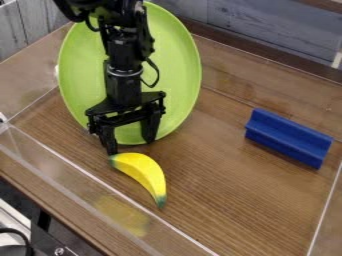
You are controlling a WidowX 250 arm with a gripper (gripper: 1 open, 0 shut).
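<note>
My black gripper [126, 120] hangs low in front of a large green oval tray or plate [174, 60], its fingers spread over the tray's lower part. A yellow banana [142, 175] lies on the wooden table just below and in front of the fingers. Nothing is between the fingertips; the green tray shows behind the gap between the dark fingers.
A blue block [287, 138] lies on the right side of the table [241, 210]. Walls edge the workspace at the back, and the table's front-left edge has a clear plastic wall. The right half of the table is mostly clear.
</note>
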